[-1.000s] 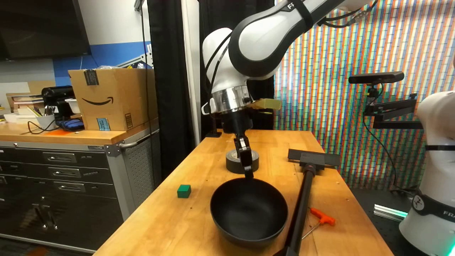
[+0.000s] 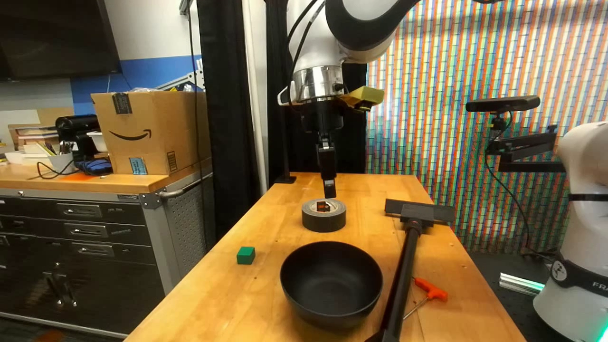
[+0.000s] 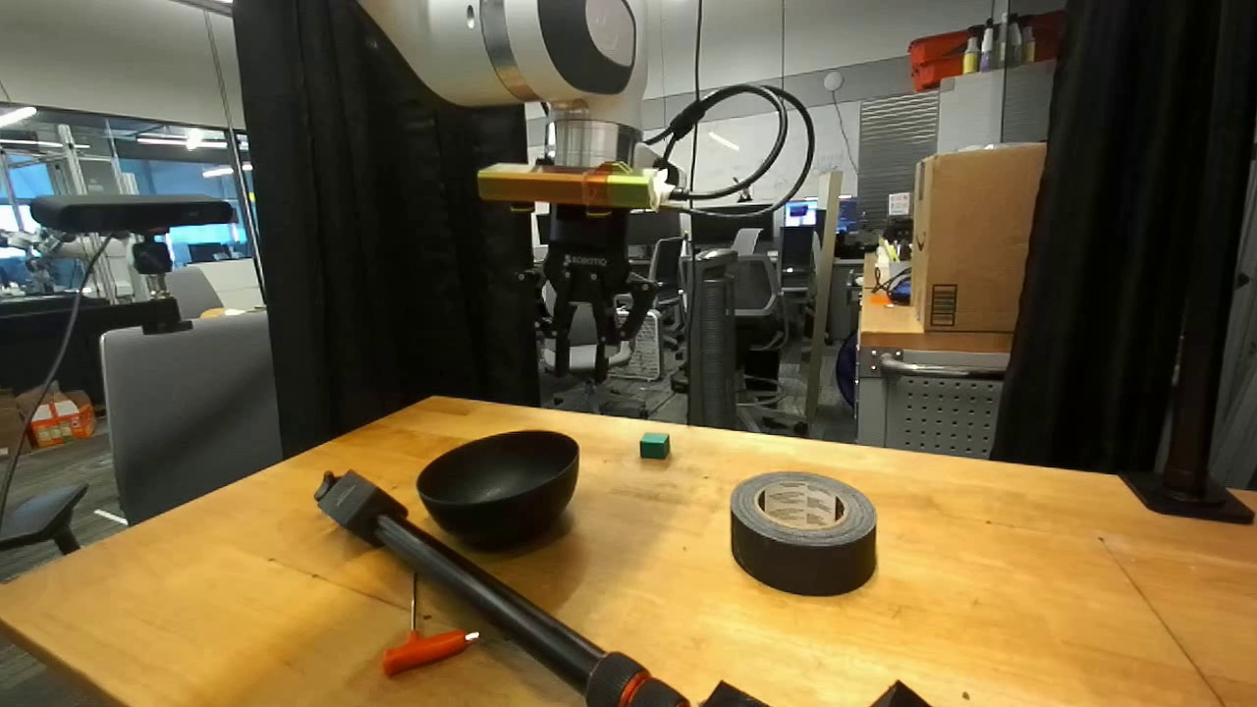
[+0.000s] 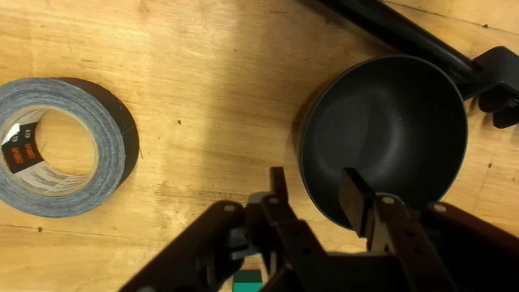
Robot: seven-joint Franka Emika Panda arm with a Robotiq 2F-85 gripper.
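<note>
My gripper (image 3: 583, 363) hangs in the air above the table, its fingers apart and empty. In the wrist view one fingertip (image 4: 278, 181) lies over bare wood, while the other overlaps the near rim of the black bowl (image 4: 384, 131). The bowl is upright on the table and looks empty. A small green cube (image 3: 655, 446) sits by itself near the table's far edge; in the wrist view the bottom edge of the picture cuts it off. The roll of dark tape (image 2: 323, 216) lies flat, well apart from the bowl.
A long black bar with a flat head (image 2: 419, 213) lies beside the bowl. Close to the bar is an orange-handled hex key (image 3: 426, 649). Bare table (image 3: 1002, 589) stretches beyond the tape on the right of the second exterior view.
The gripper has risen from just over the bowl's rim to a higher, more upright pose. In exterior view 1 the bowl has shifted very slightly; cube and tape look unmoved.
</note>
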